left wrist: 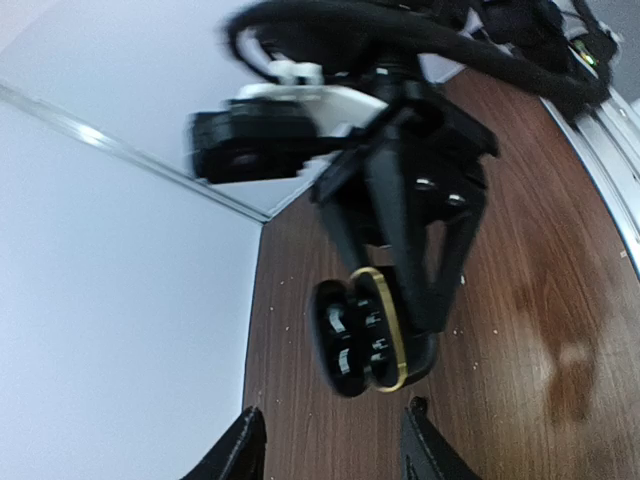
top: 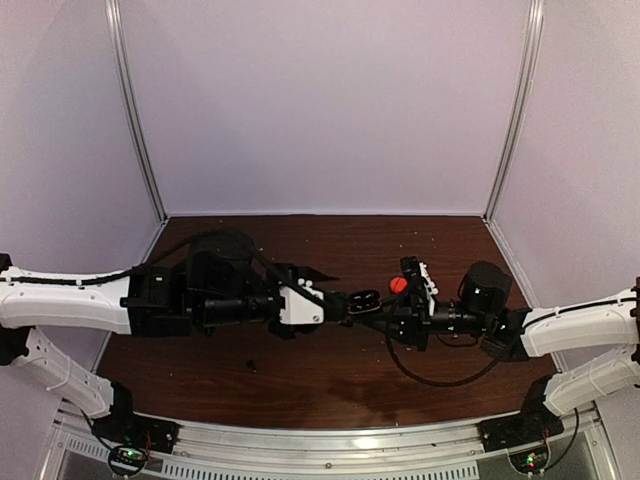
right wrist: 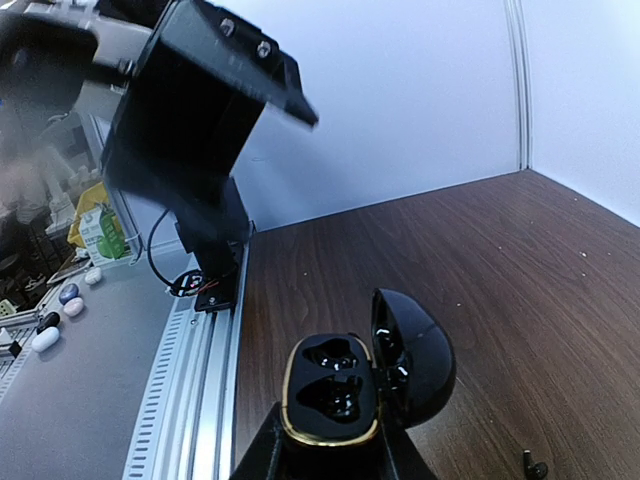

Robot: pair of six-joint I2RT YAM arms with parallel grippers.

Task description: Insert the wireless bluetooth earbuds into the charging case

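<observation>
The black charging case (right wrist: 330,400), edged in gold, is held with its lid (right wrist: 425,360) open. My right gripper is shut on its lower part. Two dark, glossy wells show in the right wrist view; whether an earbud sits in either I cannot tell. In the left wrist view the case (left wrist: 405,345) is tilted, beyond my left gripper, whose fingers stand apart with nothing between them. A small black earbud (right wrist: 533,466) lies on the table, also visible as a dark spot (top: 252,365) in the top view.
A round red object (top: 398,285) is behind the right gripper. The brown table (top: 300,385) is mostly bare around the arms. Pale walls (top: 330,110) enclose the back and sides, and a metal rail (top: 330,460) runs along the front.
</observation>
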